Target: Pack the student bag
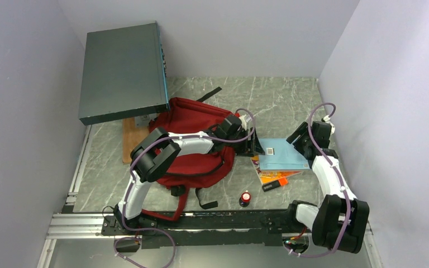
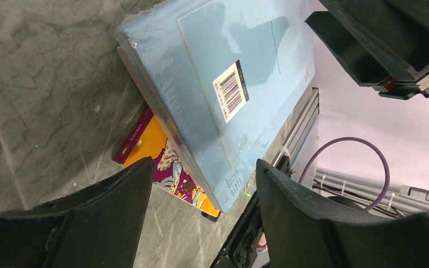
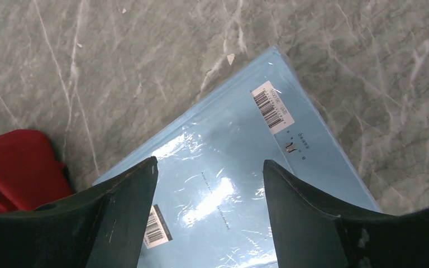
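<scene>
A blue wrapped book (image 1: 282, 155) with barcode labels lies on an orange patterned book (image 1: 271, 176). The red bag (image 1: 192, 167) lies open-topped left of them, partly under my left arm. My left gripper (image 1: 252, 146) is at the blue book's left end, fingers apart, with the book's end beyond the fingertips (image 2: 204, 170) in the left wrist view. My right gripper (image 1: 298, 137) is over the book's far right corner, fingers apart with nothing held; in the right wrist view the blue book (image 3: 223, 139) fills the space below them.
A black and orange marker (image 1: 273, 185) lies in front of the books, a red-topped round container (image 1: 244, 199) near the front edge. A large dark panel (image 1: 123, 72) stands at back left. Grey walls bound the sides; bare marble shows behind the books.
</scene>
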